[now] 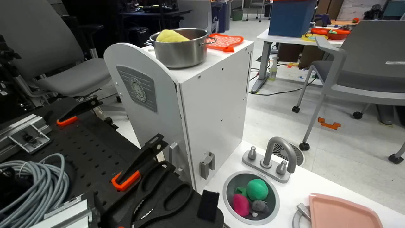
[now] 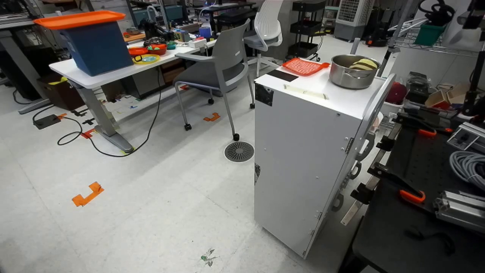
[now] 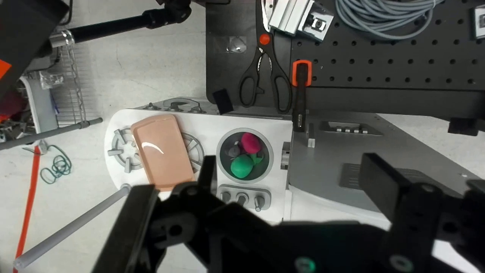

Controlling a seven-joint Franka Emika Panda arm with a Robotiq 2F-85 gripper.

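In the wrist view my gripper is open wide, its two dark fingers far apart and nothing held between them. Beneath it lies the toy kitchen counter. The round grey sink (image 3: 221,159) holds a green ball-like toy (image 3: 241,166), a pink toy (image 3: 251,143) and a small grey toy (image 3: 234,151). A pink tray (image 3: 162,150) rests across the stove burners. On top of the white cabinet (image 1: 216,98) stands a steel pot (image 1: 180,53) with something yellow (image 1: 171,36) in it. Behind the pot lies a red-orange perforated piece (image 1: 224,41). Neither exterior view shows the gripper.
A grey faucet (image 1: 277,152) rises beside the sink. The tall cabinet borders the counter. On the black table are large scissors (image 1: 159,197), an orange-tipped clamp (image 1: 138,167) and coiled grey cable (image 1: 38,186). Bare counter surrounds the sink.
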